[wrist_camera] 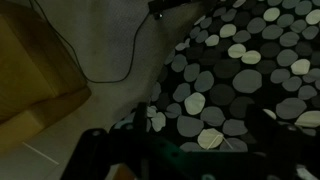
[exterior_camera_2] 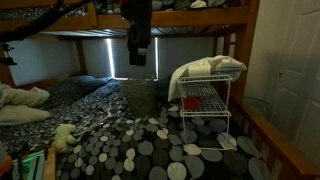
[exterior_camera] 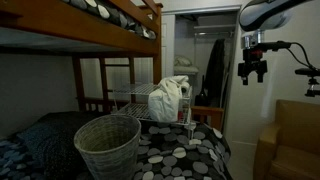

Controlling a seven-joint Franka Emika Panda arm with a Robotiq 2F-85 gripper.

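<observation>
My gripper (exterior_camera: 253,78) hangs open, pointing down, at the upper right of exterior view 1. It appears at the top of exterior view 2, high over the bed, with nothing between its fingers. A grey woven basket (exterior_camera: 108,147) stands on the bed. The white wire rack (exterior_camera_2: 207,122) is on the dotted bedspread, with a white cloth (exterior_camera: 168,100) draped over its top. Something red (exterior_camera_2: 190,103) sits within the rack. In the wrist view the dark fingers frame the dotted bedspread (wrist_camera: 220,95), and no object lies between them.
An upper bunk (exterior_camera: 85,28) overhangs the bed on the left. A brown armchair (exterior_camera: 293,145) stands at the right. The pale plush toy (exterior_camera_2: 65,136) lies at the bed's left in exterior view 2. Bare bedspread lies in front of the rack.
</observation>
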